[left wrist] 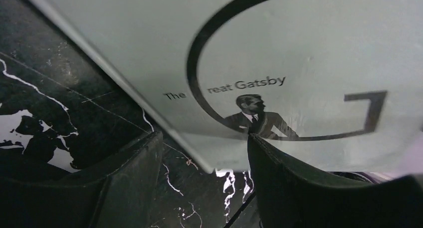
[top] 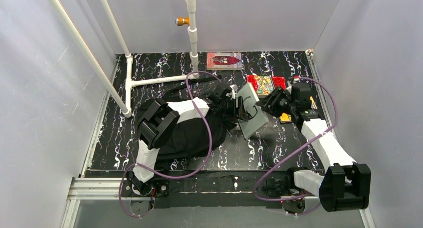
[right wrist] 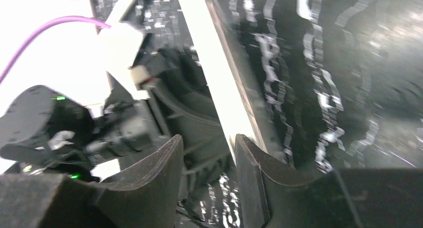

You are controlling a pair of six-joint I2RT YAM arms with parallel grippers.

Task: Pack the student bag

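Observation:
The Great Gatsby book is tilted up off the table between my grippers, its cover facing my left wrist camera and a pale edge showing in the right wrist view. My left gripper is part open at its lower left side. My right gripper is part open at the raised side, one finger by that edge; a firm hold cannot be told. The black bag lies under my left arm.
A book lies at the back, a red book behind the Gatsby book, a yellow one at right, partly hidden. White pipe framing and purple cables cross the left and middle.

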